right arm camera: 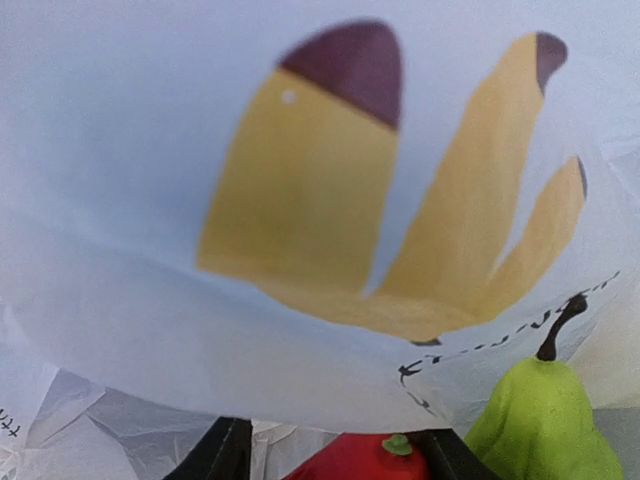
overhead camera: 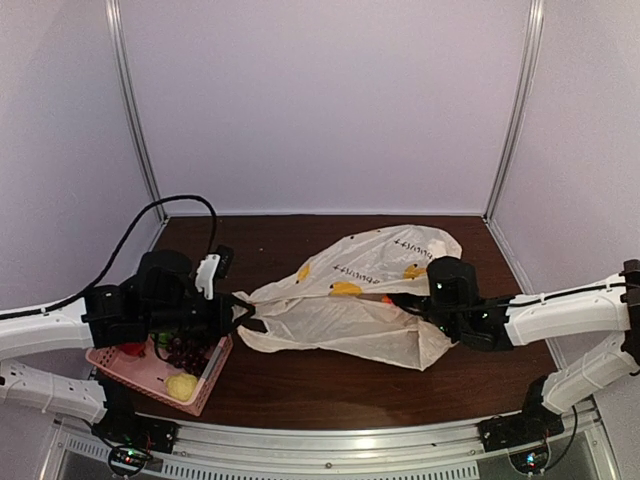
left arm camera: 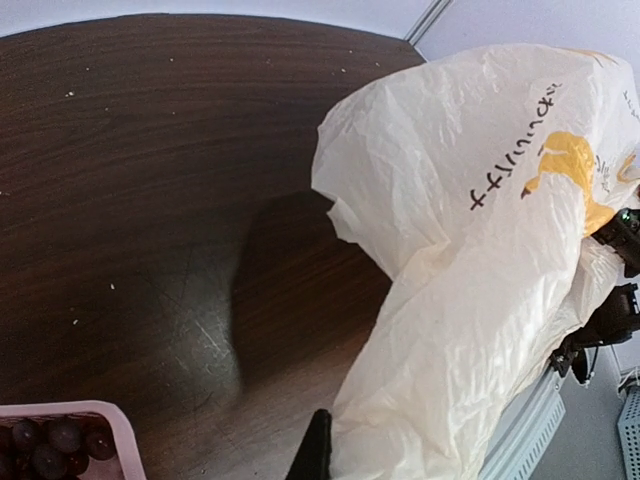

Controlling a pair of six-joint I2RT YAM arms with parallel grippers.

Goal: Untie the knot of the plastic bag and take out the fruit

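The white plastic bag [overhead camera: 345,325], printed with yellow shapes and dark lettering, is stretched between my two arms. My left gripper [overhead camera: 246,311] is shut on one end of it; in the left wrist view a dark finger [left arm camera: 313,450] shows against the bag [left arm camera: 470,270]. Inside the bag, my right gripper is shut on a red fruit [right arm camera: 365,458] with a green stem spot, its lower part cut off by the frame. A green pear [right arm camera: 545,425] lies to the right of that fruit, also inside the bag. I see no tied knot.
At the front left stands a pink basket [overhead camera: 205,392] holding purple grapes [overhead camera: 186,355], a yellowish fruit [overhead camera: 181,386] and other pieces. My left arm passes over its back part. The table [overhead camera: 260,235] is bare behind and in front of the bag.
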